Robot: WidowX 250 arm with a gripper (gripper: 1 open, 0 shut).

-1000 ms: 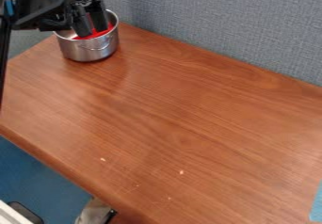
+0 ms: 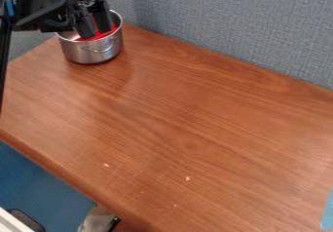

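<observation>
A steel pot (image 2: 92,50) stands at the far left corner of the wooden table (image 2: 182,129). Something red (image 2: 95,36) shows inside it. My black gripper (image 2: 93,26) is over the pot's mouth, its lower part at or just inside the rim. The fingers are dark and overlap, so I cannot tell whether they are open, shut or holding the red thing.
A grey padded wall (image 2: 235,31) runs behind the table. The middle and right of the tabletop are clear. Below the near left edge is a blue surface (image 2: 39,187) with some metal and white hardware.
</observation>
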